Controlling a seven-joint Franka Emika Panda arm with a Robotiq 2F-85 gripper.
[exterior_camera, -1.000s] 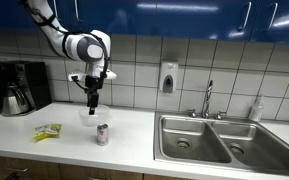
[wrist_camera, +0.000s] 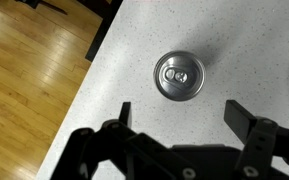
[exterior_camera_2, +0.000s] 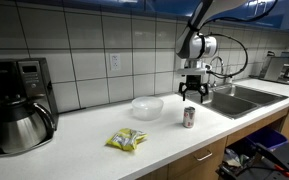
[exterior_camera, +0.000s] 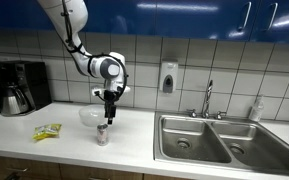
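A metal drink can (exterior_camera: pixel 102 136) stands upright on the white counter, near its front edge. From above, its silver top with the pull tab shows in the wrist view, where the can (wrist_camera: pixel 179 75) lies beyond my fingertips. My gripper (exterior_camera: pixel 111 108) hangs pointing down above the counter, a little higher than the can and apart from it. In the wrist view the gripper is open, its fingers (wrist_camera: pixel 246 118) spread wide with only bare counter between them. The second exterior view shows the can (exterior_camera_2: pixel 188 117) below and near the gripper (exterior_camera_2: pixel 192 97).
A clear bowl (exterior_camera_2: pixel 147 108) sits towards the wall, and a yellow packet (exterior_camera_2: pixel 127 139) lies farther left. A coffee maker (exterior_camera_2: pixel 24 105) stands in the left corner. The double sink (exterior_camera: pixel 209 138) is right of the can. Bare counter surrounds the can.
The arm has moved to the right and the gripper has come lower, from above the bowl to above the can's area. The can, bowl and packet have stayed in place.
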